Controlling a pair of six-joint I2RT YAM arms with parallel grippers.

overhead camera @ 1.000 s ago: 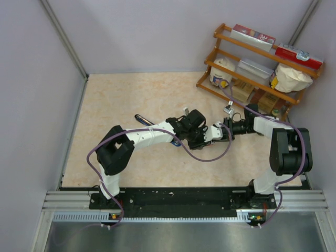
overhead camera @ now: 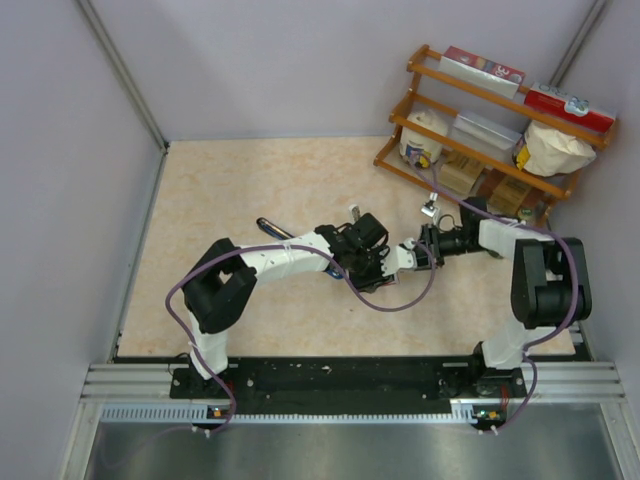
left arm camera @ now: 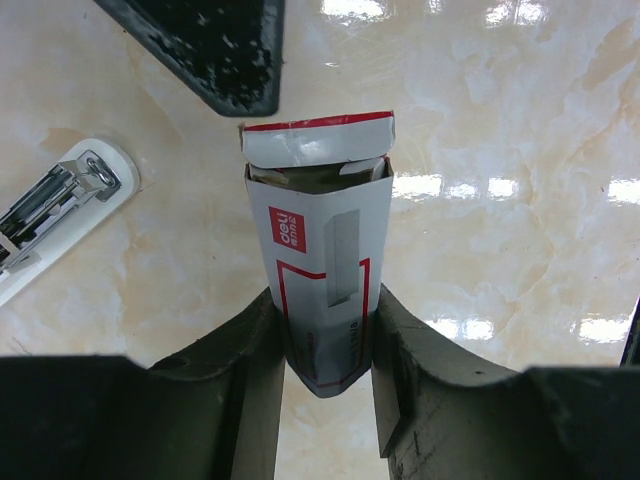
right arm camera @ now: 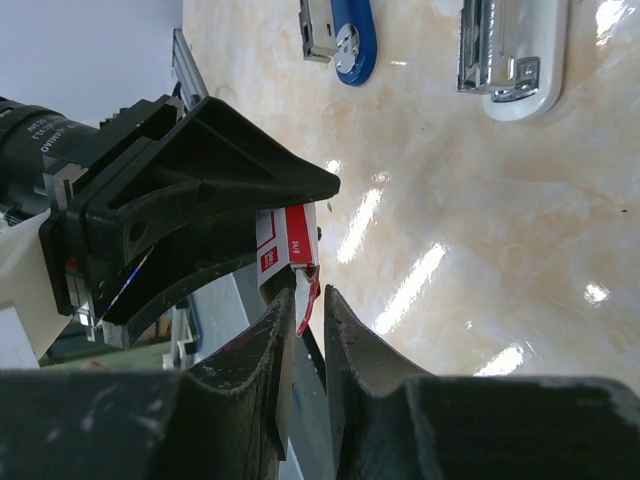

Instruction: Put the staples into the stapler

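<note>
My left gripper is shut on a small white and red staple box (left arm camera: 318,230), its top flap (left arm camera: 320,140) lifted and the opening partly visible. The box's contents cannot be made out. The right gripper is shut; the box flap (right arm camera: 307,300) hangs close by its fingertips, and whether they touch cannot be told. A black right finger (left arm camera: 225,55) shows just beyond the box in the left wrist view. A white stapler lies opened on the table, its metal channel exposed; the right wrist view shows a white stapler (right arm camera: 525,60) too.
A blue stapler (right arm camera: 354,40) lies near the white one. A wooden shelf (overhead camera: 480,95) with boxes and bags stands at the back right. The table's left and front areas (overhead camera: 300,325) are clear.
Over the last second my left gripper has shifted slightly left and towards the front. The right arm has moved a little to the left.
</note>
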